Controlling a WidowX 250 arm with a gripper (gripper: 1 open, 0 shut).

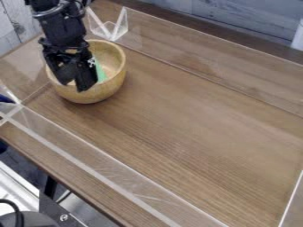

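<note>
My black gripper (76, 69) is over a tan wooden bowl (104, 89) at the upper left, its lower end reaching into the bowl. A small green block (101, 71) lies in the bowl, just right of the gripper and partly behind it. The fingertips are dark and blurred; whether anything is between them I cannot make out.
Bare wooden tabletop (190, 133) fills the middle and right, clear of objects. Clear plastic edging runs along the front left and around the back. A black cable and grey fixture sit at the lower left corner.
</note>
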